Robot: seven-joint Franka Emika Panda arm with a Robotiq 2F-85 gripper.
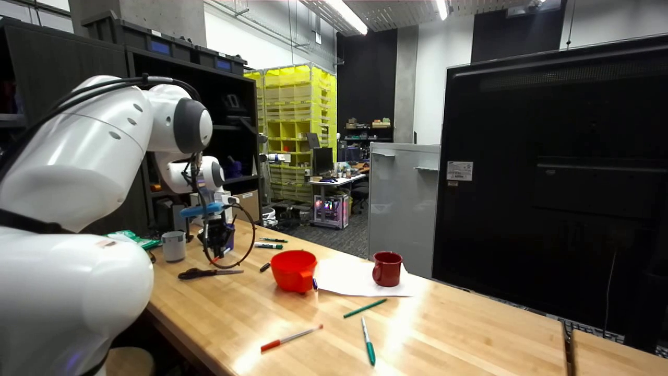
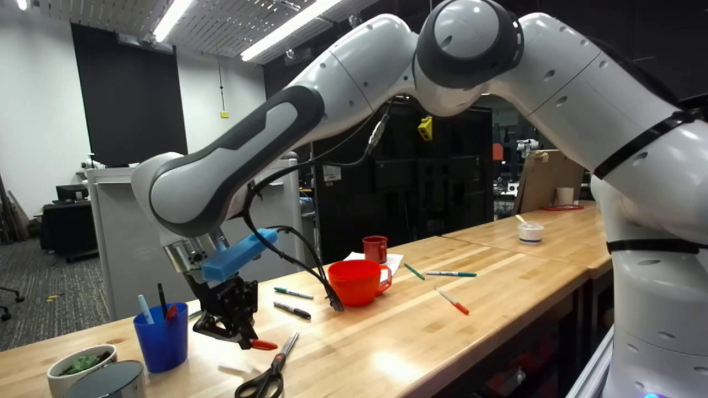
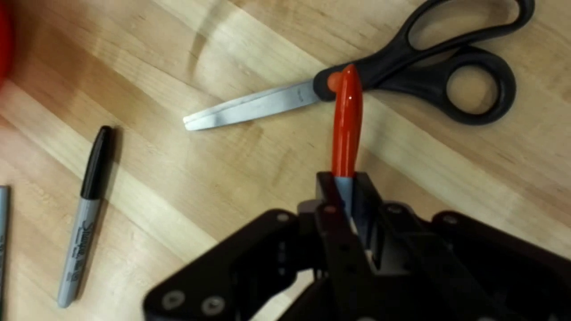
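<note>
My gripper is shut on a marker with a red cap (image 3: 348,123) and a grey barrel; the cap juts out ahead of the fingers, and most of the barrel is hidden between them. In exterior view 2 the gripper (image 2: 246,337) hangs above the table, with the red cap (image 2: 264,345) pointing sideways toward the scissors (image 2: 275,368). The blue cup (image 2: 161,339) stands beside the gripper on the left and holds several pens. Seen from the wrist, the black-handled scissors (image 3: 369,72) lie below and beyond the marker.
A red bowl-like cup (image 2: 356,282) and a dark red mug (image 2: 375,249) stand farther along the table. Loose markers lie about, including a black-capped one (image 3: 88,214). A potted plant (image 2: 83,365) and grey cup (image 1: 173,246) are near the blue cup. The front tabletop is mostly clear.
</note>
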